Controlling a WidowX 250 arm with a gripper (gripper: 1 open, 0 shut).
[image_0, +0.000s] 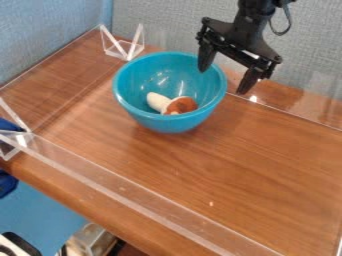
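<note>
A teal bowl (134, 90) sits on the wooden table (214, 190), holding a mushroom-like object (158, 101) with a pale stem and an orange-brown cap (181, 106). My black gripper (227, 62) is up at the back of the table, above and just right of the bowl's rear rim, its fingers spread open with nothing visible between them.
Clear acrylic frames stand at the back left (123, 45) and on the left edge. A clear barrier runs along the back and left sides. Dark blue items lie at the far left. The middle and right of the table are clear.
</note>
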